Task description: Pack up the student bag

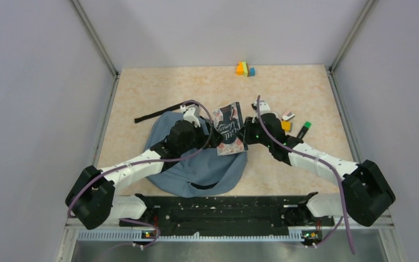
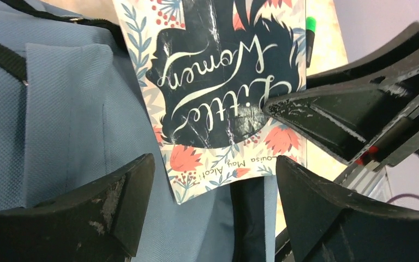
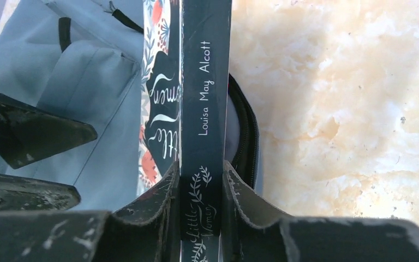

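A "Little Women" book with a dark, flowered cover is held over the right part of the blue-grey bag. My right gripper is shut on its dark spine, one finger on each cover. Across the book, at its left edge, my left gripper stands open. In the left wrist view, the book's lower cover corner reaches between the left gripper's spread fingers, which do not clasp it. The bag lies with its opening showing as a dark slit near the table's front edge.
Colored blocks sit at the back of the table. Right of the right gripper lie a green-capped marker, a yellow item and a small white-and-pink piece. A black strap stretches out behind the bag.
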